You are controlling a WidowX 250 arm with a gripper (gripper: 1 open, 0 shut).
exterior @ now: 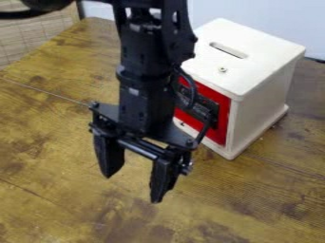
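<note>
My gripper [136, 169] hangs over the wooden table in the centre of the camera view, its two fingers apart with nothing between them. Behind it, at the right, stands a white wooden box [254, 90] with a slot on top and a red front panel [219, 135]. The arm covers much of that front, including most of the dark door and its handle.
The wooden table [51, 190] is clear at the left and in the foreground. A woven mat [26, 38] lies at the back left, and a pale wall runs behind the box.
</note>
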